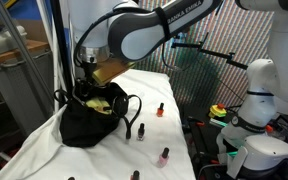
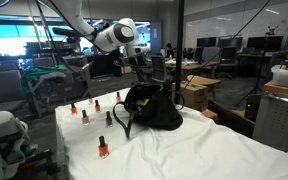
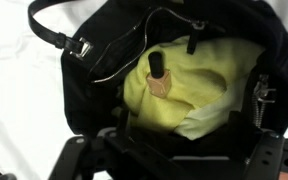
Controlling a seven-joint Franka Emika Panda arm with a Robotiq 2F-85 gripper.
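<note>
A black bag (image 3: 94, 70) lies with its mouth open, a yellow cloth (image 3: 199, 75) filling its inside. On that cloth rests a small bottle with a black cap (image 3: 159, 78) and a peach-coloured body. My gripper is above the bag's mouth, its dark fingers spread wide at the lower edge of the wrist view and nothing held between them. Exterior view 1 has the bag (image 1: 84, 124) under the arm, with a patch of the yellow cloth (image 1: 98, 104) showing. The bottle inside cannot be made out from outside.
Several small black-capped bottles stand on the white tablecloth (image 2: 194, 155), among them an orange one (image 1: 160, 110), a pink one (image 1: 164, 157) and a near one (image 2: 103, 148). The bag's strap (image 2: 124, 125) trails over the cloth. Shelving (image 1: 9, 85) borders the table behind.
</note>
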